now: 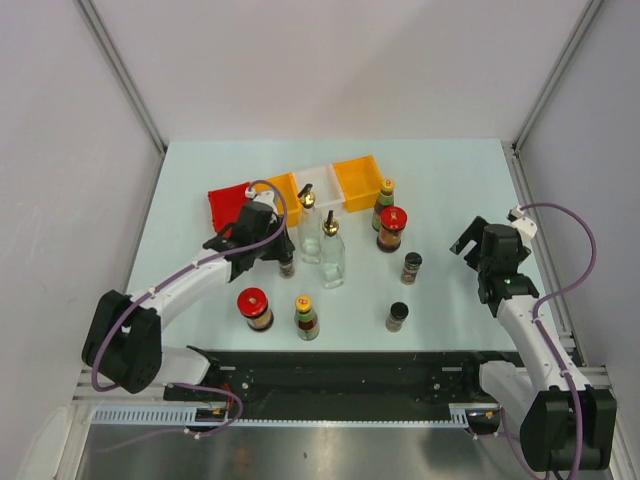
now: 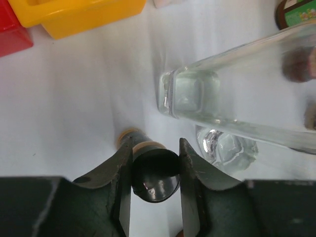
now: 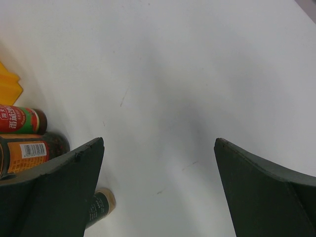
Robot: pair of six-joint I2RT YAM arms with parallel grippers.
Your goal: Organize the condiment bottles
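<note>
A small shaker bottle with a black cap (image 1: 287,269) stands left of the two clear glass bottles. In the left wrist view its black cap (image 2: 156,177) sits between the fingers of my left gripper. Those fingers are drawn in close on both sides of the cap; whether they press on it I cannot tell. My right gripper is wide open over bare table, nothing between its fingers. Other condiments are two red-lidded jars (image 1: 392,229) (image 1: 255,309), two yellow-capped bottles (image 1: 384,203) (image 1: 307,317) and two more dark-capped shakers (image 1: 411,267) (image 1: 397,317).
Red (image 1: 228,208), yellow (image 1: 283,198), white (image 1: 319,184) and yellow (image 1: 358,184) bins line the back. Tall glass bottles (image 1: 309,228) (image 1: 333,253) stand close to the left gripper's right. The table's right side is clear.
</note>
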